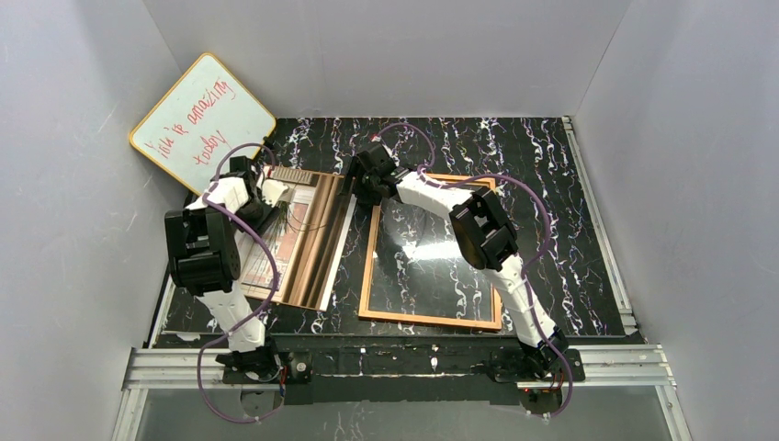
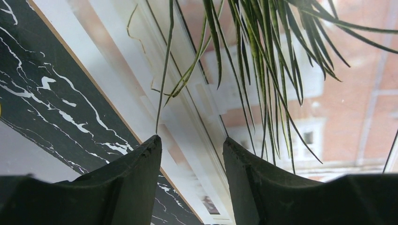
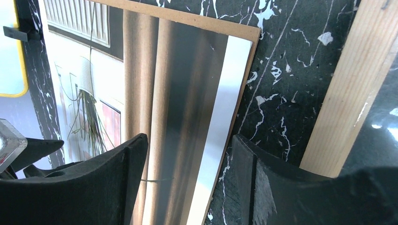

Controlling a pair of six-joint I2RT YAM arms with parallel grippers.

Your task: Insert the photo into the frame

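The photo (image 1: 323, 241), a flat board printed with a plant, pale panels and brown stripes, lies on the left of the table. To its right is the empty wooden frame (image 1: 369, 266). My left gripper is over the photo's left edge, its fingers apart and the photo's face and the dark marble showing beyond them. Near the photo's far right corner is my right gripper, parted too. The photo's white right edge (image 3: 219, 110) runs between its fingers; no grip on it shows. The left gripper's contact with the photo cannot be told.
A whiteboard (image 1: 197, 119) with red writing leans at the back left. A narrow strip of dark marble (image 3: 272, 93) separates photo and frame. The marble table (image 1: 560, 230) is clear on the right.
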